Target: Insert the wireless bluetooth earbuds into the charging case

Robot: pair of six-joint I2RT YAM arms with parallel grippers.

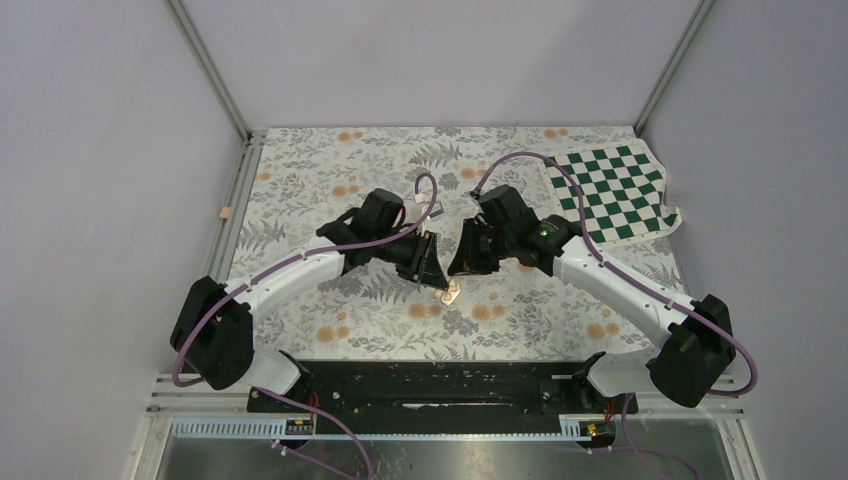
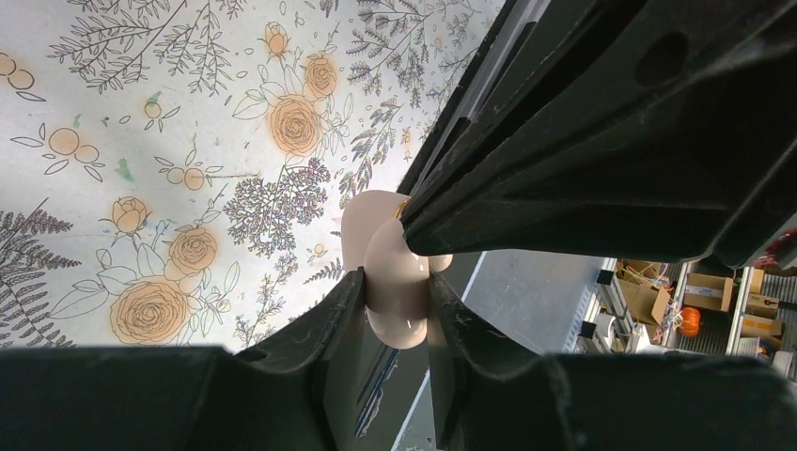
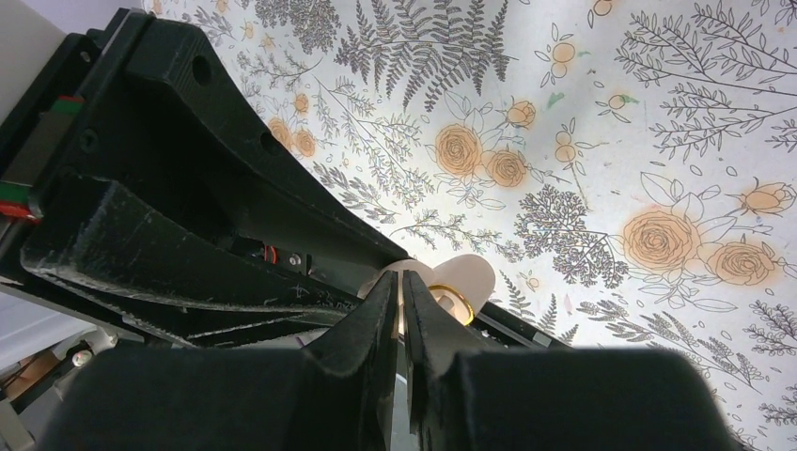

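My two grippers meet low over the middle front of the mat. The left gripper is shut on the pale pink charging case (image 2: pixel 362 230), gripping its rounded near part, with the case's flat lid standing behind. My right gripper is shut at the case's top, beside a gold-rimmed opening; what sits between its fingertips is mostly hidden, likely an earbud too small to make out. In the top view the case (image 1: pixel 450 294) shows just below both grippers.
A green checkered board (image 1: pixel 605 190) lies at the back right. Small pale objects (image 1: pixel 432 208) lie behind the grippers, partly covered by a cable. The floral mat is otherwise clear.
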